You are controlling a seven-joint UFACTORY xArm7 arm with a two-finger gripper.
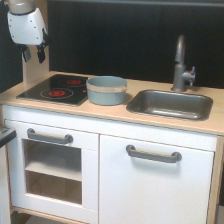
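A white robot arm with a dark gripper (33, 52) hangs at the top left, above the back of the counter. Its fingers are small and dark, so their state is hard to make out. Below and to the right, a grey-blue pot (106, 90) stands on the wooden counter (120, 118), at the right edge of the black cooktop (60, 92) with its red rings.
A steel sink (168, 105) with a tall faucet (180, 65) takes up the right side. Below are a glass-front oven door (55, 170) and a white cupboard door (150, 185), both with grey handles. A white panel juts in at lower left.
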